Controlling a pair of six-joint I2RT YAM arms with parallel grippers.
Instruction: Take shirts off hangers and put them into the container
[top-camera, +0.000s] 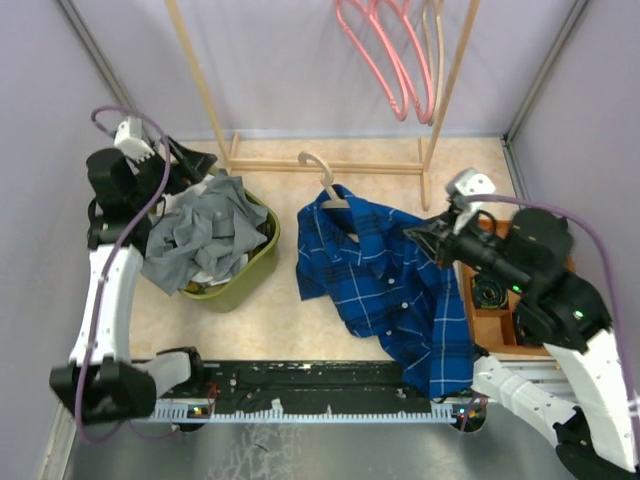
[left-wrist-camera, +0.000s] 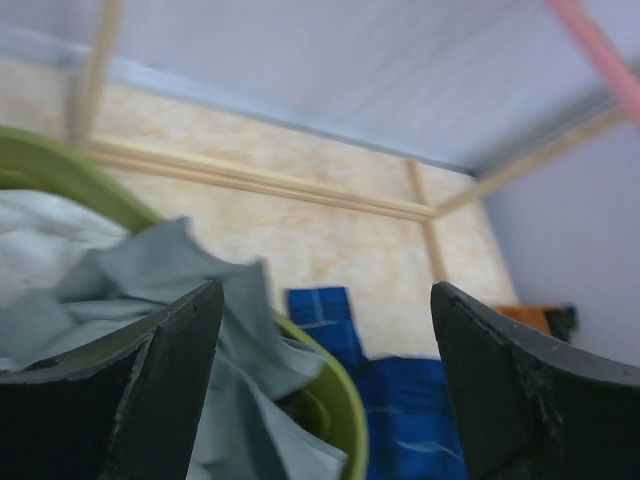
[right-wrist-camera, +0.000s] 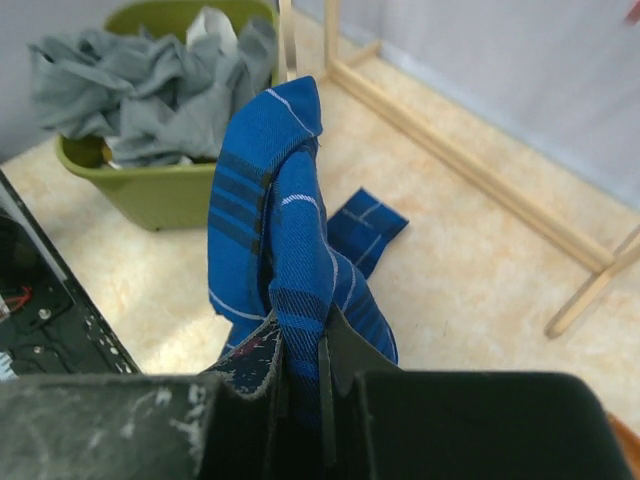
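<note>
The blue plaid shirt (top-camera: 360, 270) is spread over the middle of the table, its lower end hanging over the front edge. A wooden hanger (top-camera: 318, 165) is still in its collar, with the hook sticking out at the back. My right gripper (top-camera: 440, 232) is shut on a bunched fold of the shirt's right side; in the right wrist view, the gathered cloth (right-wrist-camera: 300, 290) runs up from between the fingers. Over the back of the green basket, my left gripper (top-camera: 188, 168) has its fingers (left-wrist-camera: 165, 380) apart, with no cloth gripped between them.
A green basket (top-camera: 245, 290) full of grey and white clothes stands at the left. Pink hangers (top-camera: 395, 75) hang from a wooden rack (top-camera: 300, 166) at the back. At the right is a wooden box (top-camera: 490, 325) with dark coils.
</note>
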